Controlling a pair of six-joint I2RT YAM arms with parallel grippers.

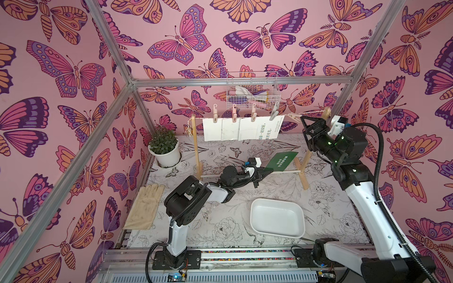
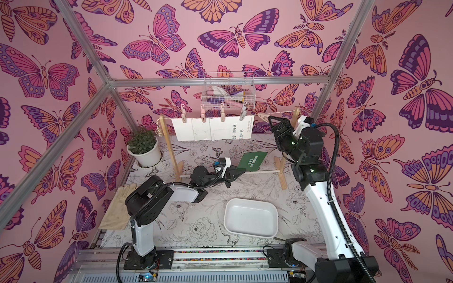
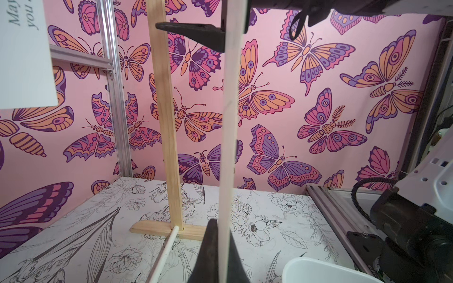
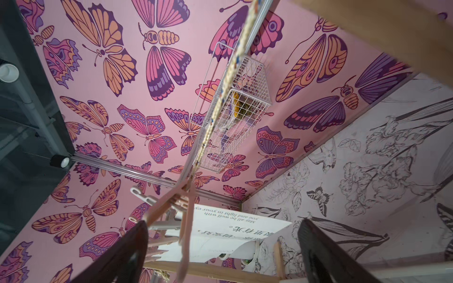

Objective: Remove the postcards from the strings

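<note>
A green postcard [image 1: 281, 160] stands tilted up from my left gripper [image 1: 267, 172], which is shut on its lower edge. In the left wrist view that card [image 3: 231, 113] is edge-on between the fingers. White postcards [image 1: 221, 129] hang side by side, slightly overlapping, from the string, held by pink clothespins [image 1: 234, 113] and a grey one [image 1: 274, 111]. My right gripper [image 1: 305, 133] is open at the string's right end, beside an empty pink clothespin [image 1: 294, 117]. In the right wrist view this clothespin [image 4: 186, 226] lies between the spread fingers, nearer the left one.
The wooden stand's right post [image 1: 306, 160] is close to my right gripper. A white tray [image 1: 277, 234] stands empty on the table in front. A potted plant [image 1: 163, 148] and a beige glove [image 1: 144, 207] are at the left. A wire basket [image 1: 252, 96] hangs behind the string.
</note>
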